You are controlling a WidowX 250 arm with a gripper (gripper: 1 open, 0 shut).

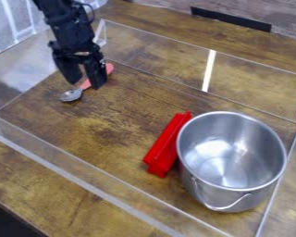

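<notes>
My black gripper [78,74] hangs open at the upper left of the camera view, over a small red-handled utensil with a metal head [71,95] lying on the wooden table. The utensil's red handle [104,72] runs up to the right, partly hidden behind the gripper. Whether the fingertips touch it I cannot tell.
A large steel pot [231,157] stands at the lower right, with long red blocks [168,142] lying along its left side. Clear plastic walls edge the wooden work area [95,148], whose middle is free.
</notes>
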